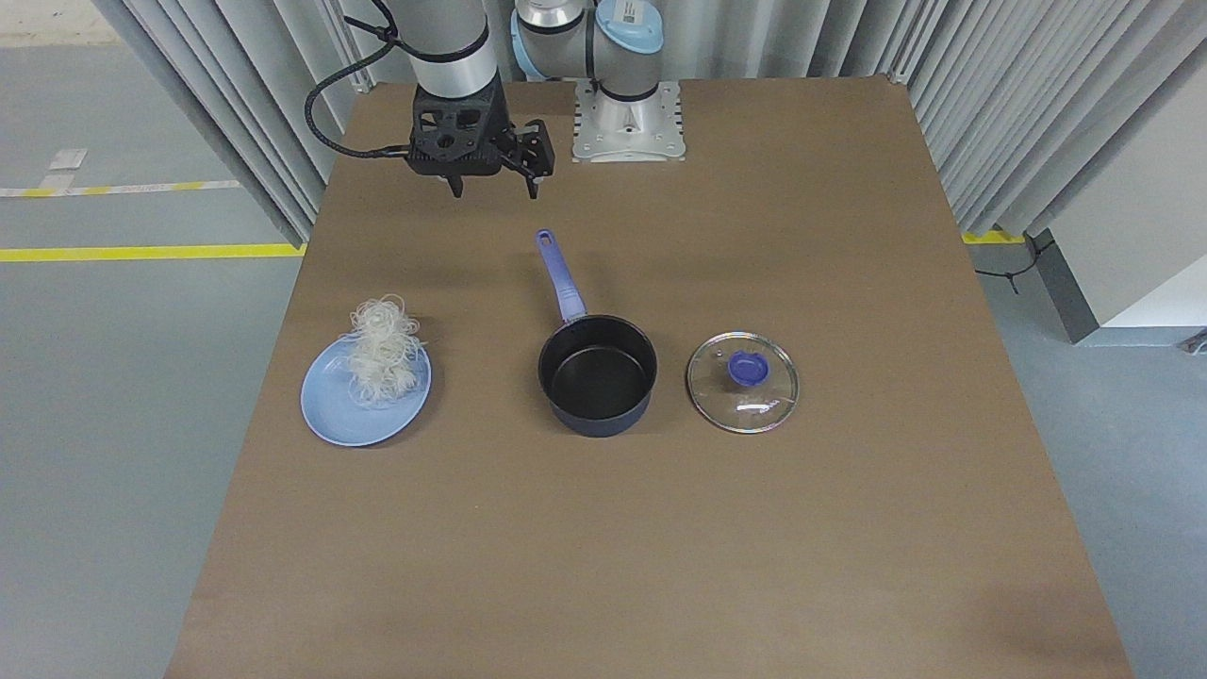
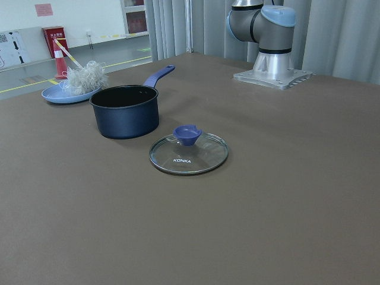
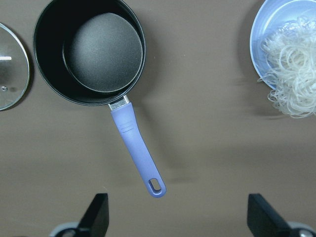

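A dark saucepan point(image 1: 596, 373) with a blue handle point(image 3: 136, 143) stands mid-table, handle toward the back. Left of it in the front view lies a blue plate point(image 1: 345, 417) with a pile of white noodle-like strands point(image 1: 382, 351). To its right lies a glass lid point(image 1: 741, 402) with a blue knob point(image 2: 187, 133). My gripper point(image 1: 494, 188) is open above the back left of the table, with nothing between its fingers. In the wrist view the end of the pan's handle shows between and beyond the widely spaced fingers.
The robot's base point(image 1: 628, 138) is mounted at the back edge, with curtains behind. The front of the brown table point(image 1: 634, 543) and its right side are clear.
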